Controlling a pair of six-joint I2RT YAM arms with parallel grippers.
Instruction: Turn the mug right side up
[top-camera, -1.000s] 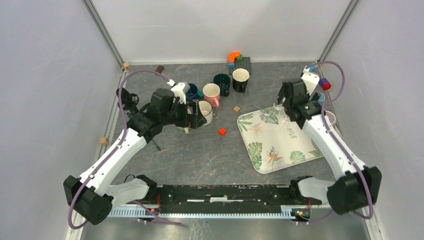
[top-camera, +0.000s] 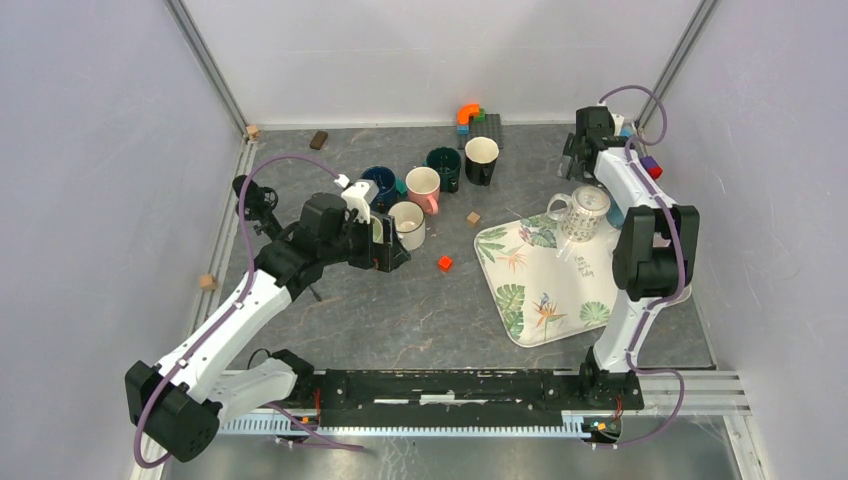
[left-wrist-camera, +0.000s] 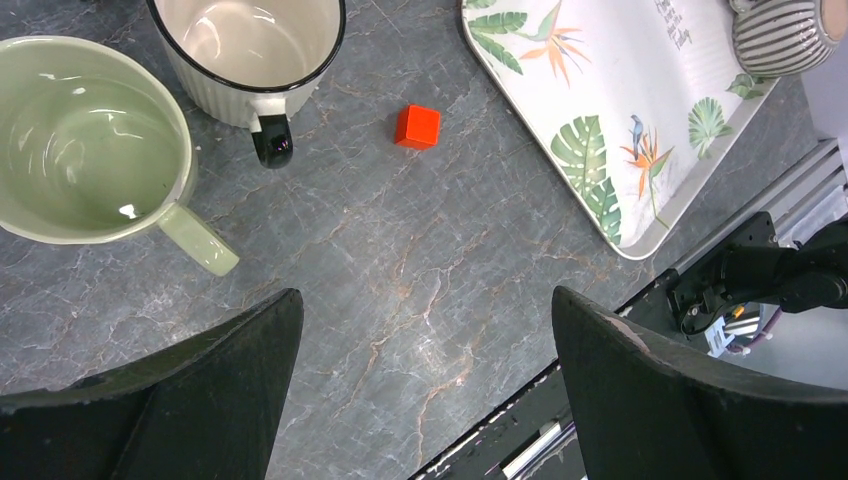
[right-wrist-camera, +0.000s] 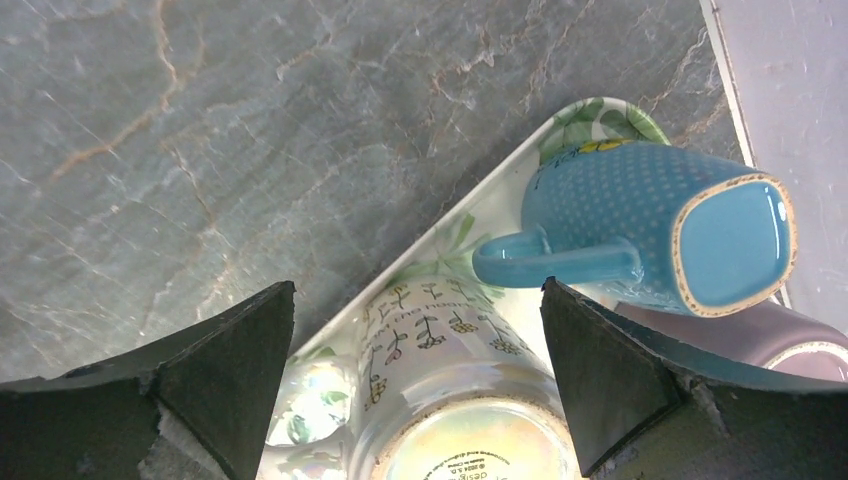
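Note:
A white patterned mug (top-camera: 589, 200) (right-wrist-camera: 430, 340) with its base up sits at the tray's back; a blue dotted mug (right-wrist-camera: 610, 200) stands upside down beside it, base showing, with a mauve mug (right-wrist-camera: 745, 340) partly visible. My open right gripper is above these mugs, at the back right in the top view. My left gripper stands open over bare table, near a green mug (left-wrist-camera: 90, 150) and a cream mug (left-wrist-camera: 250, 60), both upright.
The floral tray (top-camera: 540, 290) fills the table's right. Upright mugs, including a pink one (top-camera: 423, 183), stand at centre back. A red cube (top-camera: 445, 263) lies mid-table; the front centre is clear.
My right arm has moved toward the back of the table, uncovering the patterned mug. The left arm is nearly still.

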